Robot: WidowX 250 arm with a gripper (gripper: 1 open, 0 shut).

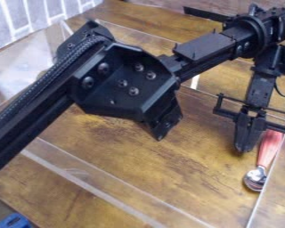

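My gripper [245,141] points down at the right of the camera view, its dark fingers together, with nothing visible between them. Just to its right and below lies a red-handled tool [265,156] with a round metal end [256,180], probably a scoop. The fingertips are close beside the red handle; whether they touch it cannot be told.
A wooden table [121,187] with pale tape lines fills the view. My arm crosses from the left to the upper right, hiding part of the table. A blue object [14,221] sits at the bottom left corner. The lower middle is clear.
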